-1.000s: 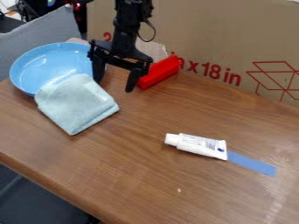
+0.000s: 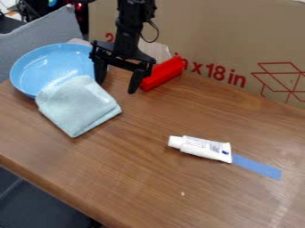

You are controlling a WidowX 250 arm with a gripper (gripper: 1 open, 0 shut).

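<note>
My black gripper (image 2: pixel 117 77) hangs open at the top centre, over the table between a blue bowl (image 2: pixel 43 64) and a red cylindrical object (image 2: pixel 165 73), part of which is behind the arm. A folded pale-blue cloth (image 2: pixel 78 107) lies on the wood table in front of the bowl, touching or overlapping its near edge. A white tube (image 2: pixel 199 148) lies at the right on the table, beside a strip of blue tape (image 2: pixel 255 166).
A cardboard panel (image 2: pixel 238 40) stands along the back of the table (image 2: pixel 143 178). A grey padded object (image 2: pixel 30 36) is at the back left. The middle and front of the table are clear.
</note>
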